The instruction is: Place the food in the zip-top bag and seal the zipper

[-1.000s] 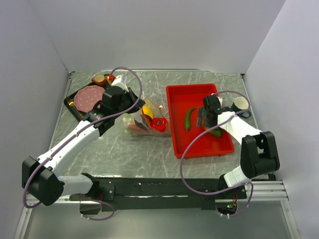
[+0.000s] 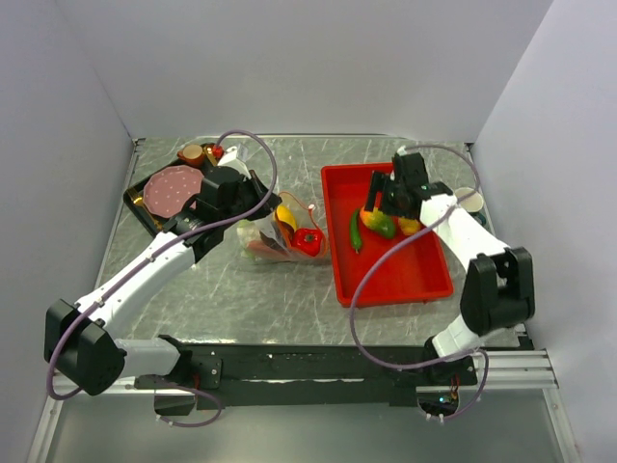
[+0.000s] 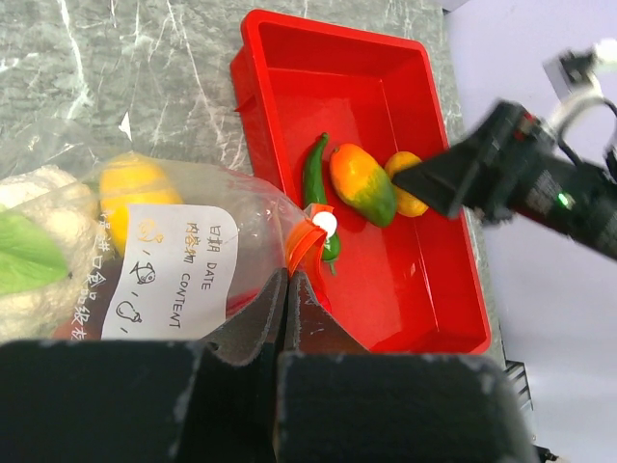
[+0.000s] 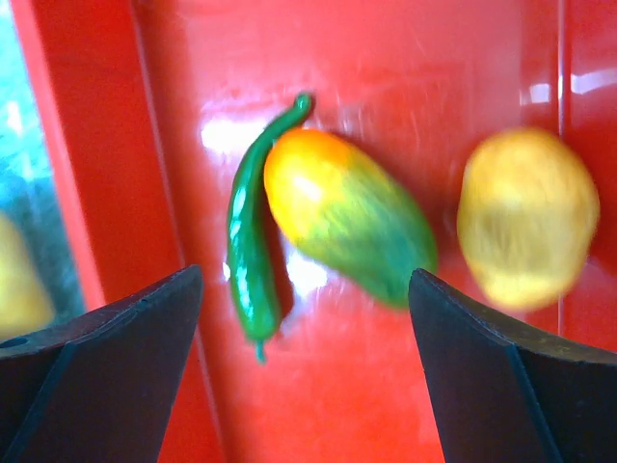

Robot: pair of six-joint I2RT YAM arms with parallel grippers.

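My left gripper is shut at the edge of the zip top bag point(image 3: 251, 231), which holds a red pepper point(image 2: 307, 242), a yellow item point(image 3: 135, 193) and other food. In the red bin point(image 2: 351, 284) lie a green chili point(image 4: 253, 260), a mango point(image 4: 347, 212) and a round yellow fruit point(image 4: 525, 217). Above them, my right gripper stands open, nothing between its fingers.
A dark tray with a pink plate point(image 2: 172, 187) sits at the back left. A mug point(image 2: 469, 201) stands right of the bin. The counter in front of the bag is clear.
My right gripper has lifted up from low in the bin. The mango has moved left, next to the chili. The left arm is nearly still.
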